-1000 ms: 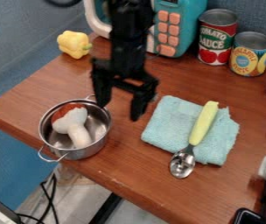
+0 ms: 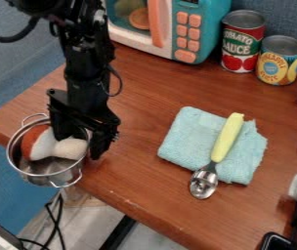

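My black gripper [image 2: 83, 137] is down over the steel pot [image 2: 47, 171], which sits at the front-left edge of the wooden table. A toy mushroom with a reddish cap and a white stem is in the pot beside my fingers. The fingers hide part of the pot, and I cannot tell whether they are shut or holding anything.
A light-blue towel [image 2: 178, 142] with a yellow-handled spoon [image 2: 225, 139] lies to the right. A toy microwave [image 2: 186, 29], two cans [image 2: 242, 44] and black items [image 2: 287, 225] border the table. The middle is clear.
My gripper has moved left and down onto the pot. The pot has shifted left toward the table's edge.
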